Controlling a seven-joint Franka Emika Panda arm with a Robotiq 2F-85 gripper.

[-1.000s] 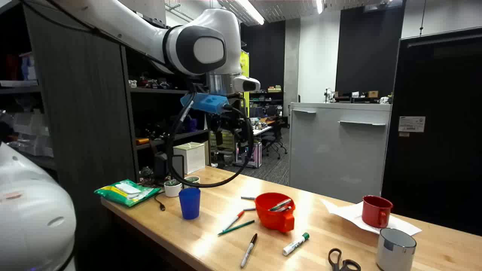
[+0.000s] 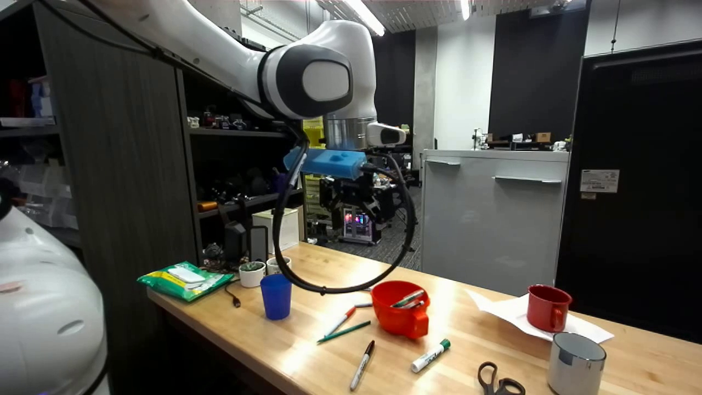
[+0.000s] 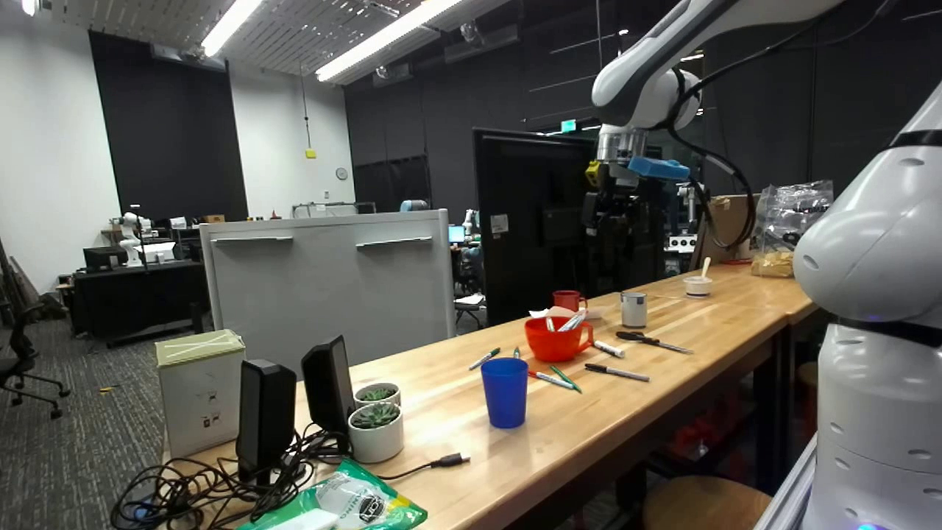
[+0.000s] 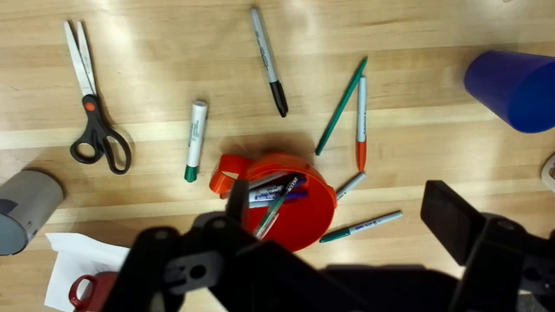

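Note:
High above the table my gripper stands open, its black fingers point(image 4: 450, 221) wide apart and nothing between them. Below it in the wrist view is an orange-red cup point(image 4: 317, 229) holding several markers and pens; the left finger hides part of it. Around the cup lie a green-capped white marker point(image 4: 196, 138), a black marker point(image 4: 268, 60), a green pencil point(image 4: 341, 106), a red-capped marker point(image 4: 361, 122) and a green-capped thin marker point(image 4: 364, 225). A grey-ended pen point(image 4: 351, 185) lies close against the cup's rim in that view.
A blue cup point(image 2: 276, 297) stands to one side of the pens. Scissors point(image 4: 96, 119), a grey mug point(image 2: 576, 363) and a dark red mug point(image 2: 548, 309) on white paper point(image 2: 503, 308) stand at the other. Potted plants point(image 3: 377, 430) and speakers point(image 3: 265, 411) occupy the far end.
My arm and gripper have moved right and slightly down in exterior view 1, cable included. Objects on the table have not moved.

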